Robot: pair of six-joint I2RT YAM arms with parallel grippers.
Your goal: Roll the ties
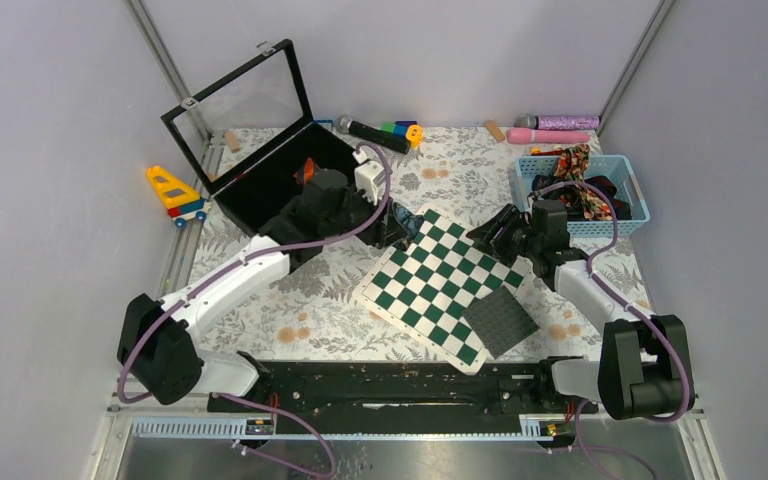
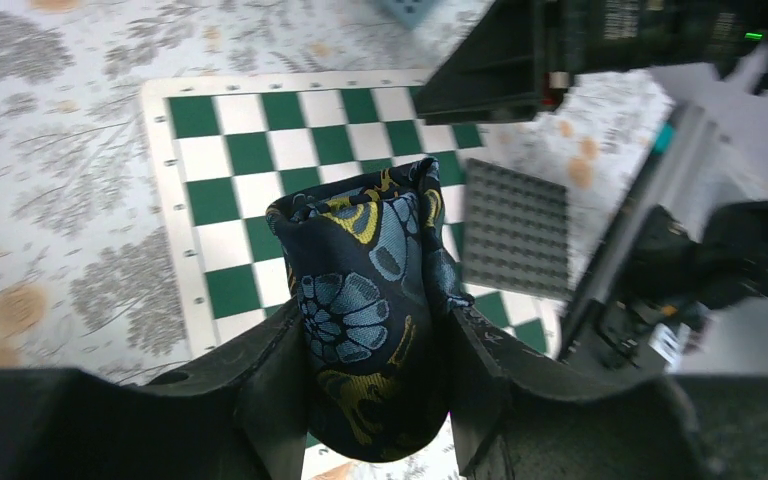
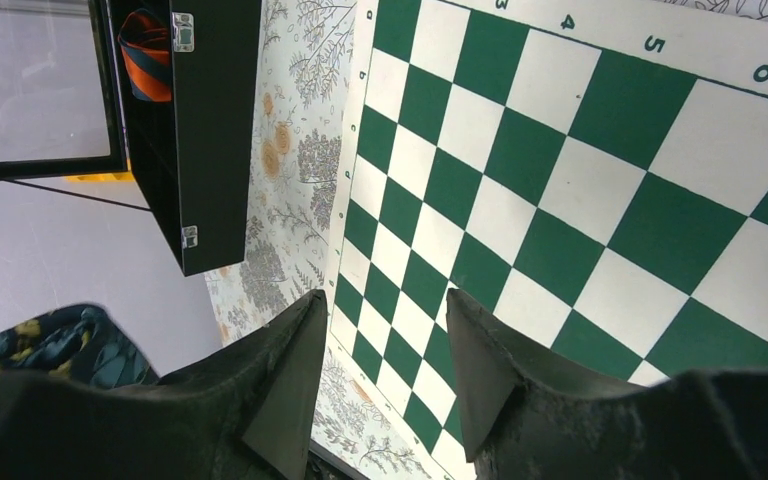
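Observation:
A rolled dark navy tie with yellow and grey-blue flowers (image 2: 365,310) is pinched between the fingers of my left gripper (image 1: 392,232), which is shut on it. It hangs above the left edge of the green-and-white checkered mat (image 2: 200,210), near the black box. In the right wrist view the same tie (image 3: 65,348) shows blurred at lower left. Over the mat's right side, my right gripper is parted with nothing between its fingers. The open black box (image 1: 245,205) holds an orange-and-dark rolled tie (image 3: 147,55), partly covered by my left arm from above.
A light blue basket (image 1: 643,205) with several unrolled ties stands at the right. A dark grey square pad (image 1: 500,322) overlaps the mat's lower right. Microphones and toys line the back, including a black microphone (image 1: 375,135). The box's glass lid (image 1: 250,105) stands raised.

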